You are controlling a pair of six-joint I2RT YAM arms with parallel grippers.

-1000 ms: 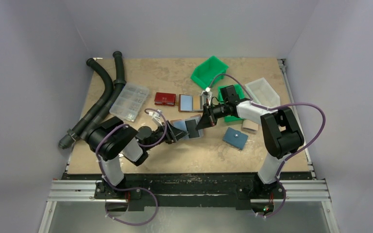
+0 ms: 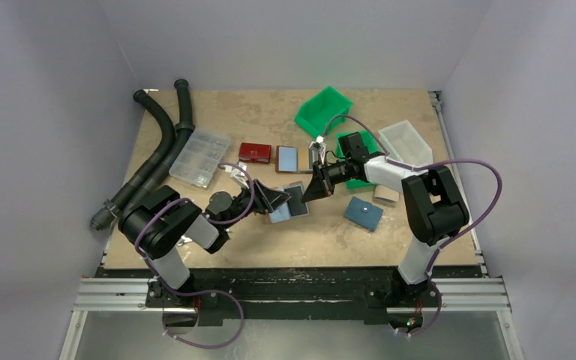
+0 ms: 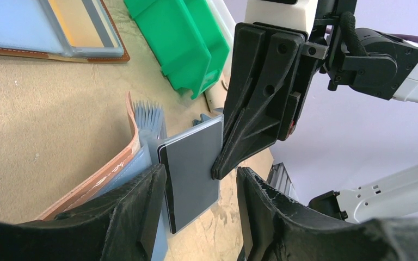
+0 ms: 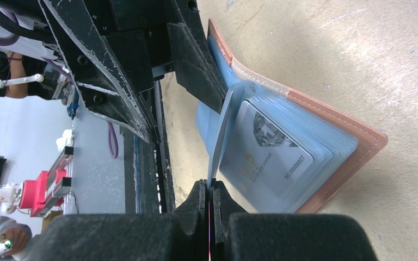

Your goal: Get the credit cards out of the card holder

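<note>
The card holder [image 2: 280, 213] lies open at the middle, with tan edging, blue clear sleeves and a dark-faced leaf. A silver card [image 4: 266, 152] shows in it in the right wrist view. My right gripper is shut on a thin upright sleeve of the holder. My left gripper is at the holder, its fingers apart, with the dark leaf [image 3: 190, 174] showing between them as seen from its camera.
A red case [image 2: 255, 151], another holder [image 2: 288, 159] and green bins [image 2: 322, 109] stand behind. A blue case [image 2: 363, 214] lies right. Black pipes [image 2: 157, 161] and a clear organiser [image 2: 199, 157] occupy the left.
My left gripper has moved slightly up and right in the top view along the holder, which shifts slightly. The right arm stays nearly still.
</note>
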